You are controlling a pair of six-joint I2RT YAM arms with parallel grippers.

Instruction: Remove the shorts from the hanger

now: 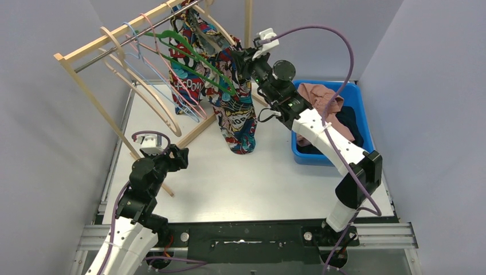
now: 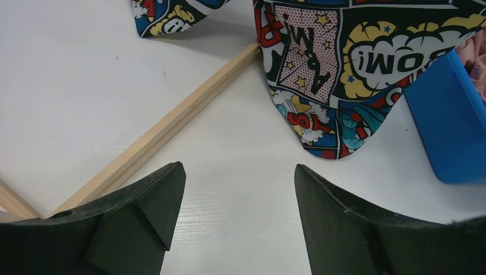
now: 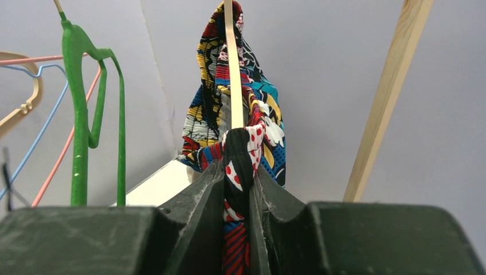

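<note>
The colourful comic-print shorts hang from a pale wooden hanger on the rack, one leg hanging low over the table. In the right wrist view, the hanger runs into the bunched shorts. At the hanger's near end, my right gripper has its fingers closed against a fold of the cloth, one on each side. My left gripper is low at the left, away from the shorts. Its fingers stand wide open with only the table between them.
A green hanger hangs just left of the shorts, with pink, blue and wooden hangers further left. The rack's wooden post rises to the right. A blue bin holding clothes stands at the right. The table's front is clear.
</note>
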